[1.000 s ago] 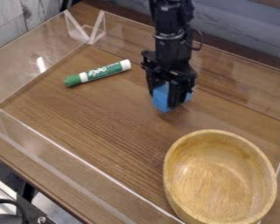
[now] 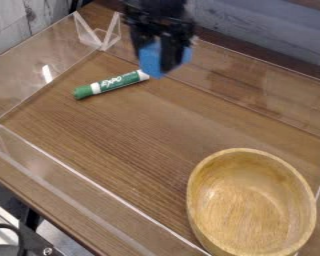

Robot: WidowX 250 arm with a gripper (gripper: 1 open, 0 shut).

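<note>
My gripper (image 2: 157,45), dark and blurred, is at the top of the camera view, shut on a blue object (image 2: 152,60) raised above the wooden tray floor. A green and white tube (image 2: 111,85) lies at the upper left. A round yellow bowl (image 2: 251,205) sits at the lower right.
The tray (image 2: 116,150) has clear plastic walls on the left and front. Its middle and right are otherwise bare wood. A dark cable shows at the lower left corner.
My gripper has risen toward the top of the view, carrying the blue object up and slightly left. The tube and bowl have not moved.
</note>
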